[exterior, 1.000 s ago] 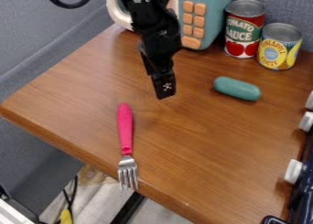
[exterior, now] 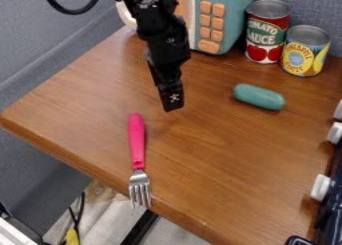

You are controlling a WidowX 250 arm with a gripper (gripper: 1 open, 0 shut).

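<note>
My black gripper (exterior: 170, 94) hangs over the middle of the wooden table (exterior: 214, 179), pointing down; whether its fingers are open or shut is hard to make out. A fork with a pink handle (exterior: 136, 144) lies below and to the left of it, tines toward the near edge. To its right lies a teal cylindrical object (exterior: 259, 96).
Two cans, a red one (exterior: 265, 34) and a yellow-labelled one (exterior: 303, 54), stand at the back right beside a teal toy appliance (exterior: 227, 19). A dark blue appliance with white knobs (exterior: 327, 204) lines the right edge. The left of the table is otherwise clear.
My gripper has shifted very slightly over the last second; the objects on the table have not moved.
</note>
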